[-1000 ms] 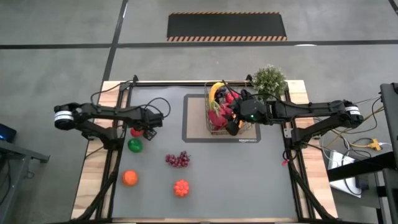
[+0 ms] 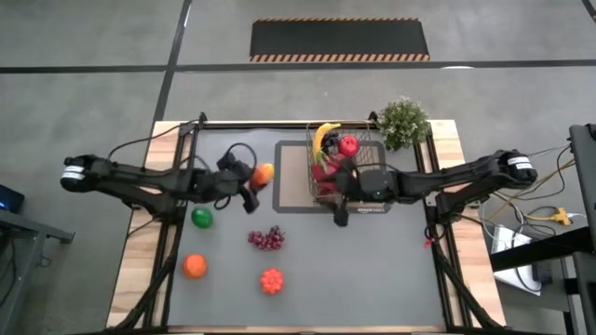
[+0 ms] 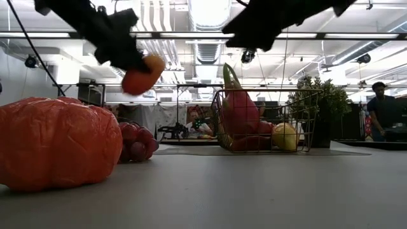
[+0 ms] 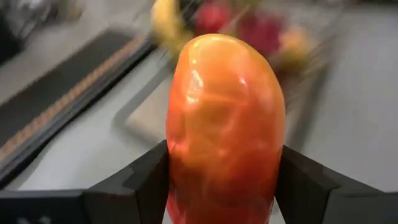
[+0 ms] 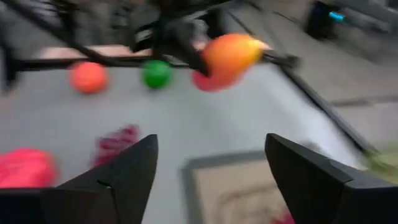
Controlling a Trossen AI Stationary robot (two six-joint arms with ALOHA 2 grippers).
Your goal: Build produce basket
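The orange-red mango [image 4: 224, 124] is clasped between the fingers of my left gripper, raised above the table left of the basket. From above, that left gripper [image 2: 251, 186] has the mango at its tip. The wire basket [image 3: 311, 117] holds a dragon fruit [image 3: 240, 111], a banana [image 2: 321, 140], a red fruit [image 2: 348, 145] and a yellow fruit [image 3: 284, 136]. Over the basket's front, my right gripper stands open, nothing between its fingers. On the table lie a green fruit [image 2: 202, 217], an orange [image 2: 195, 266], grapes [image 2: 267, 239] and a red pumpkin-shaped item [image 2: 271, 281].
A potted plant [image 2: 402, 123] stands just right of the basket at the back. The basket rests on a bordered mat [image 2: 291, 191]. The table's right front is clear. Both wrist views are blurred beyond the gripper.
My left gripper has lifted the mango and swung right toward the basket.
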